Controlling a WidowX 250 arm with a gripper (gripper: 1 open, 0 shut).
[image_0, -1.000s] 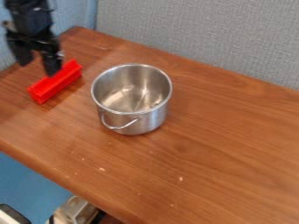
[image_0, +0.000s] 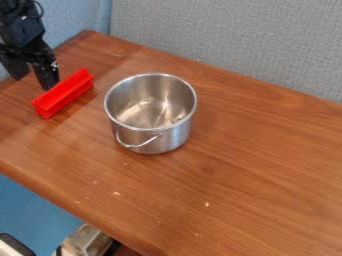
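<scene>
My black gripper (image_0: 30, 65) hangs at the upper left edge of the view, just above and left of a red oblong block (image_0: 63, 92) lying on the wooden table. Its fingers are open, with nothing seen between them. A steel pot (image_0: 151, 112) with a wire handle stands right of the block, apart from it, and looks empty.
The wooden table (image_0: 254, 170) is clear to the right and front of the pot. Grey padded walls (image_0: 234, 40) line the back and left. Past the table's near left edge is a blue floor, with some metal hardware (image_0: 83, 241) at the bottom.
My gripper has moved left from about a second ago, toward the left edge of the view. The block and pot have not visibly moved.
</scene>
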